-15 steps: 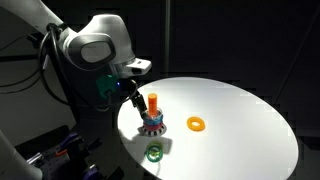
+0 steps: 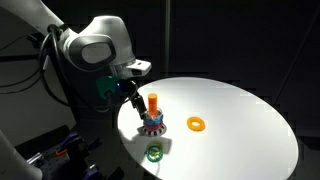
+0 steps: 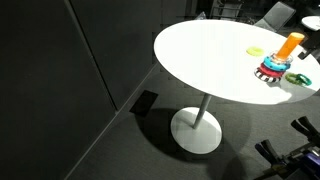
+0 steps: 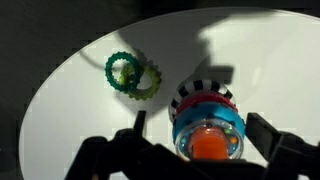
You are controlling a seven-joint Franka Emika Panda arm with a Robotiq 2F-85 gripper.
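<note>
A stacking toy stands upright on the white table, its orange post [image 2: 152,102] rising above several rings. Red and blue rings [image 3: 273,67] sit on the stack, with a black-and-white band [image 4: 196,88] at its base. Two overlapping green rings [image 4: 133,76], one teal and one yellow-green, lie flat beside the stack. Farther off lies a single yellow-orange ring [image 2: 195,124]. Above the toy hangs my gripper, its fingers [image 4: 258,130] spread wide. From the wrist, the toy appears in the gap between the fingertips, and nothing is seen gripped.
The round white table [image 2: 240,130] has much bare surface away from the toy. Its edge [image 4: 40,98] curves near the green rings. A single pedestal on a round base [image 3: 196,131] supports it. Dark curtain and floor surround the scene.
</note>
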